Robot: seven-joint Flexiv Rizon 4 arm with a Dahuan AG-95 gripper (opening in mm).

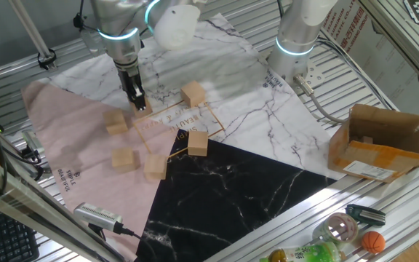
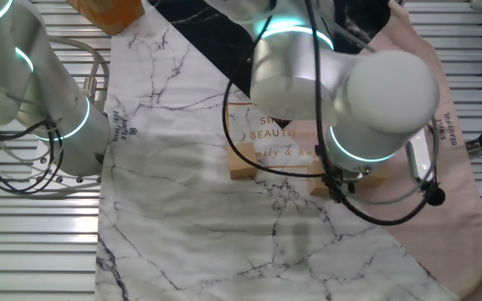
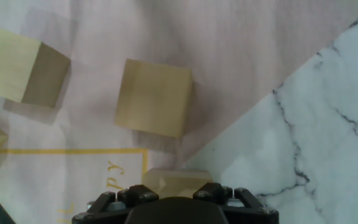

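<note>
My gripper (image 1: 140, 108) points down at a light wooden cube (image 1: 146, 113) on the cloth, by the corner of the gold printed frame. In the wrist view the two dark fingertips stand apart, with the top of that cube (image 3: 176, 178) showing between and beyond them. Whether they press on its sides cannot be told. Other wooden cubes lie apart on the cloth: one (image 1: 193, 93) to the right, one (image 1: 115, 122) to the left, and several nearer the front, including one (image 1: 198, 143) at the black area's edge. In exterior view 2 the arm hides the gripper.
An open cardboard box (image 1: 380, 143) stands at the right, something small inside. A bottle (image 1: 308, 253), a clear cup (image 1: 340, 228) and an orange ball (image 1: 373, 241) sit at the front right. The base of my own arm (image 1: 297, 44) rises at the back. The black cloth area is clear.
</note>
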